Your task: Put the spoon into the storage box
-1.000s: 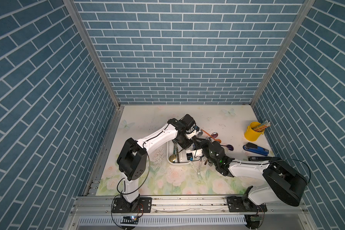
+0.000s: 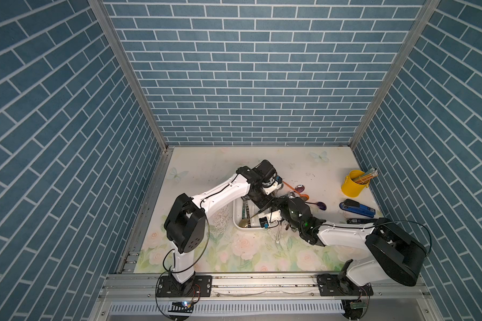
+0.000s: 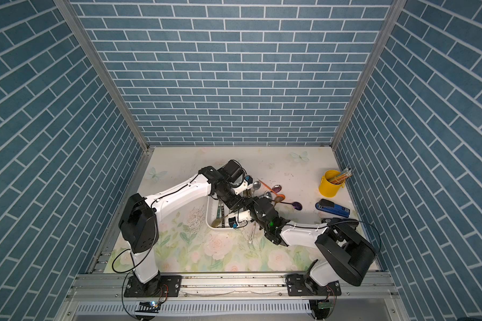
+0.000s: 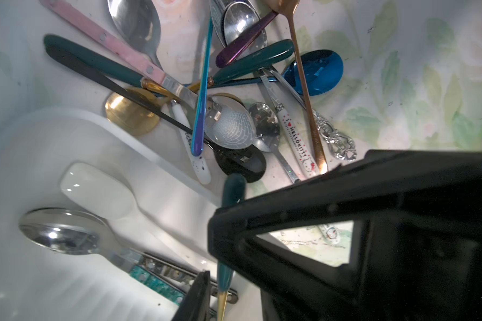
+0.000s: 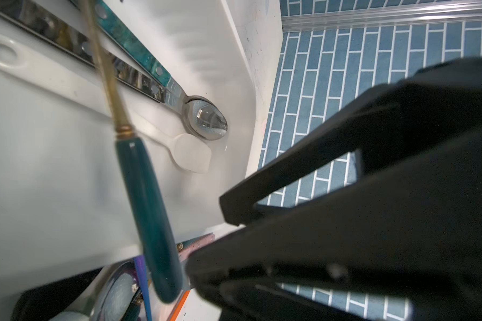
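Observation:
The spoon has a dark green handle (image 4: 233, 192) and a gold shaft (image 5: 102, 69). Its bowl (image 2: 244, 223) is over the near-left part of the white storage box (image 2: 234, 215). The handle's end reaches across the box rim; whether it rests on that rim I cannot tell. My left gripper has its fingers parted beside the handle end, with no clear grip on the spoon. Coming in from the right in the left wrist view, my right gripper looks shut, its tip overlapping the handle. Contact there is unclear.
Inside the box lie a white spatula (image 4: 99, 187) and a silver spoon (image 4: 64, 232). Tangled spoons and a pink-handled utensil (image 4: 104, 34) crowd the table beside it. A yellow cup (image 2: 353, 184) and blue stapler (image 2: 357, 207) stand far right. The back left table is clear.
The spoon's bowl has shifted slightly right inside the box in the top left view. Both grippers have moved a little, the right one slightly leftward, and remain close together.

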